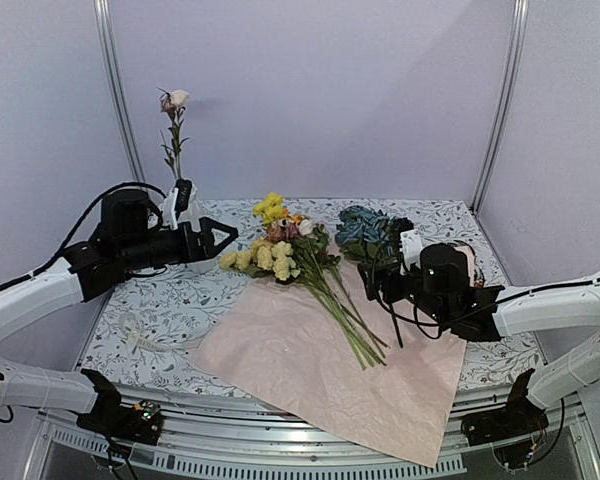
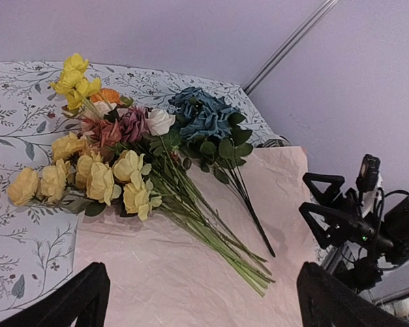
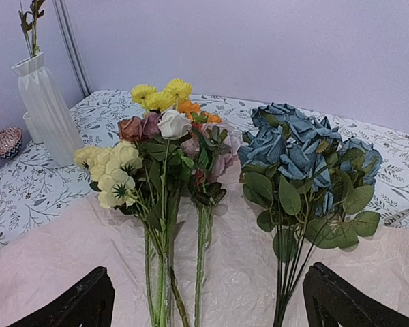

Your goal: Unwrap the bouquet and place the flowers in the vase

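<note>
A white ribbed vase [image 3: 49, 109] stands at the back left; in the top view my left arm mostly covers it. Flower stems with a pale bloom [image 1: 179, 98] rise from its mouth. On pink paper lie mixed yellow, mauve and white flowers [image 2: 99, 170], their green stems pointing toward the front right. Blue flowers [image 3: 293, 153] lie to their right on the same paper. Open and empty, my left gripper [image 1: 225, 237] is in front of the vase, left of the yellow blooms. My right gripper [image 1: 370, 282], also open and empty, hovers by the blue flowers' stems.
Pink paper [image 1: 280, 350] covers the table's middle and overhangs the front edge. A patterned bowl [image 3: 6, 142] and a white cup [image 3: 31, 127] sit near the vase. A clear strap-like item [image 1: 145, 338] lies at the left front. Walls close in both sides.
</note>
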